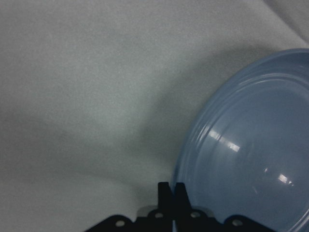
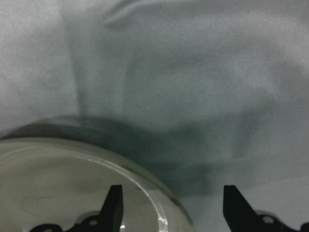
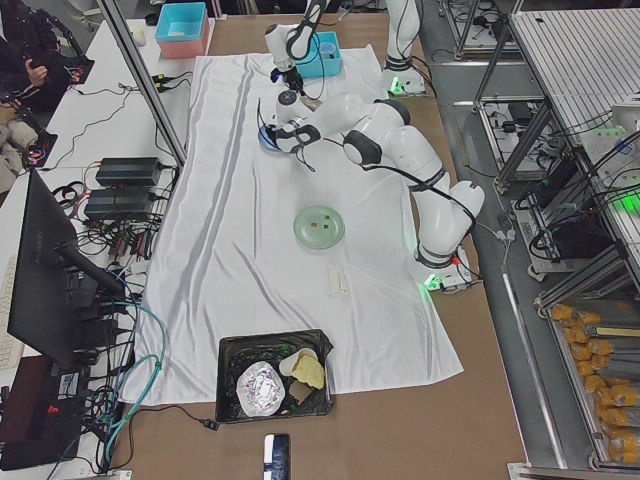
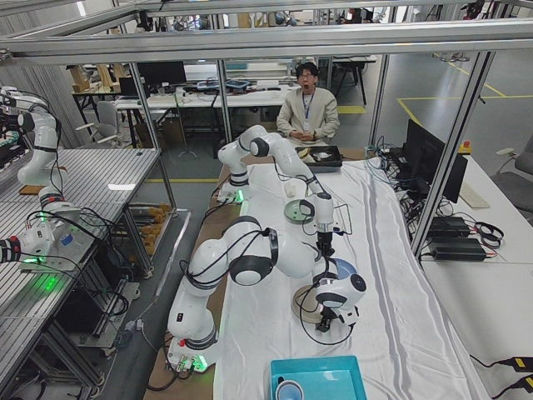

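Observation:
A blue plate (image 1: 251, 145) lies on the white cloth, partly hidden by my left arm in the camera left view. My left gripper is shut on its rim in the left wrist view. In the camera right view a beige plate (image 4: 303, 313) is nearer that camera than the blue one. My right gripper is open over the beige plate's rim, with one finger either side of it. A green plate (image 3: 319, 228) lies in the middle of the cloth, clear of both grippers.
A black tray (image 3: 230, 350) with foil and food items is at one end of the cloth, a blue bin (image 4: 329, 375) with a cup at the other. A monitor and cables line one side. The cloth around the green plate is mostly clear.

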